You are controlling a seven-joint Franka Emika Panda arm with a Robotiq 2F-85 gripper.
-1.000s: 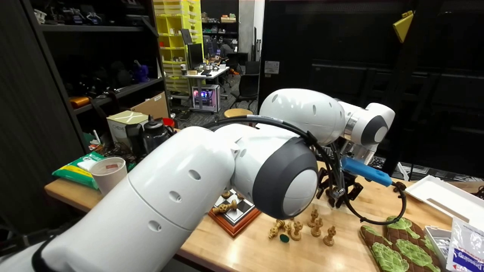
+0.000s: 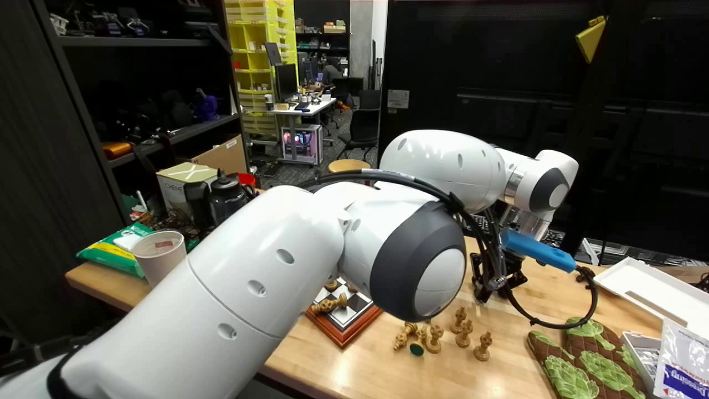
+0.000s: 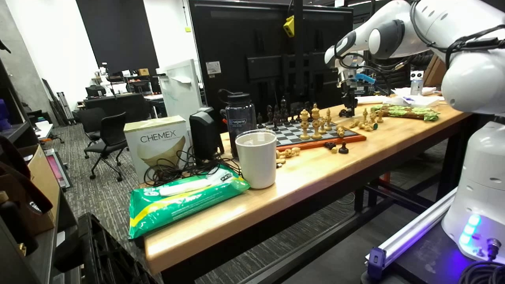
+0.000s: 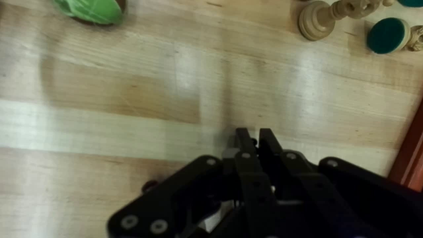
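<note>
My gripper is low over the bare wood of the table, its two black fingers nearly together. Between the tips shows a small dark piece (image 4: 254, 141), probably a black chess piece; most of it is hidden by the fingers. Another dark reddish piece (image 4: 149, 185) lies on the wood left of the gripper in the wrist view. In exterior view 2 the gripper (image 3: 348, 113) is down near the tabletop, beyond the right end of the chessboard (image 3: 296, 135). Light and dark pieces, such as a tall light one (image 3: 304, 124), stand on that board.
Loose light pieces, some upright and some lying, are near the gripper, including a standing one (image 2: 483, 347). A green-patterned mitt (image 2: 578, 362) and a white tray (image 2: 654, 292) are to the right. A white cup (image 3: 259, 161) occupies the table's far-left end.
The gripper's fingers have come together from a wider spread. The arm and the loose light pieces look unmoved.
</note>
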